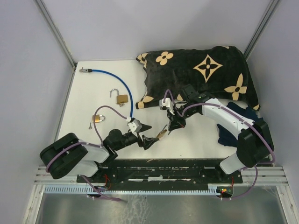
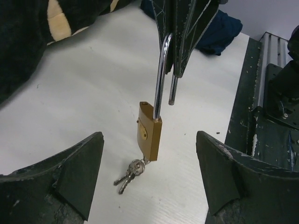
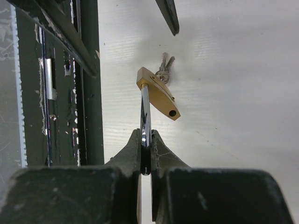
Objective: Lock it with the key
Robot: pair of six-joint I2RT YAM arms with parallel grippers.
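Note:
A brass padlock [image 2: 148, 133] with a long steel shackle [image 3: 145, 109] hangs from my right gripper [image 1: 173, 123], which is shut on the shackle. Below the padlock's body a bunch of small keys [image 2: 133, 172] shows. My left gripper [image 1: 148, 133] stands open facing the padlock, its two fingers either side of it in the left wrist view, apart from it. The tips of both left fingers also show at the top of the right wrist view.
Other padlocks [image 1: 122, 99] and an open shackle lie at the left, beside a blue cable [image 1: 117, 77]. A black patterned cushion [image 1: 187, 65] fills the back, a navy cloth [image 1: 226, 135] the right. The dark table edge runs along the front.

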